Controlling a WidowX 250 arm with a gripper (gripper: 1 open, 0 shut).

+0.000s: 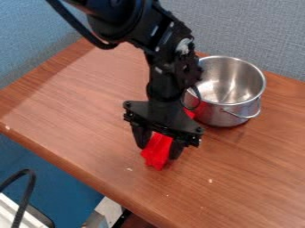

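My black gripper (159, 141) is low over the front middle of the wooden table, with a red block (158, 151) between its fingers. Whether the fingers are closed tight on the block is hard to tell. The far end of the red block, partly hidden by the arm, shows just beside a steel pot (238, 93) at the back right.
The wooden table (66, 98) is clear to the left and the right front. A black cable and white and grey items sit below the table's front left edge, over a blue surface.
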